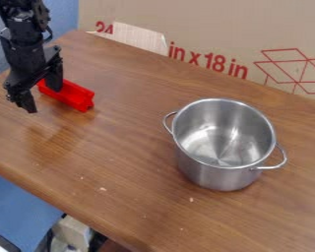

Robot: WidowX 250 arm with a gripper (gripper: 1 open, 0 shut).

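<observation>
A black gripper (36,85) hangs low over the left end of the wooden table, its fingers pointing down around the near side of a red block (71,94). The red block lies on the table and is partly hidden behind the gripper. Whether the fingers touch it, or how wide they stand, is hard to tell. A steel pot (223,148) with two handles stands on the right half of the table, empty as far as its inside shows.
Bare table (134,187) lies between the block and the pot and along the front. A cardboard panel with printed text (213,49) stands behind the table. The table's edge runs along the lower left.
</observation>
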